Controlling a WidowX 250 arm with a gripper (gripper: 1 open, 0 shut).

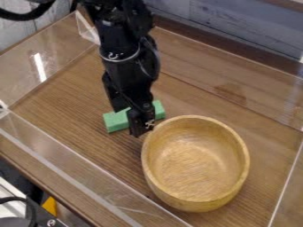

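My black gripper (135,119) hangs open in the middle of the view, low over a green block (116,121) on the wooden surface. The gripper partly covers the block, so I cannot tell whether its fingers touch it. A light wooden bowl (196,164) stands just to the right and front of the block.
The wooden surface (225,80) is clear behind and right of the bowl. A clear low wall runs along the front left edge, and a pale blue panelled wall (231,31) stands at the back.
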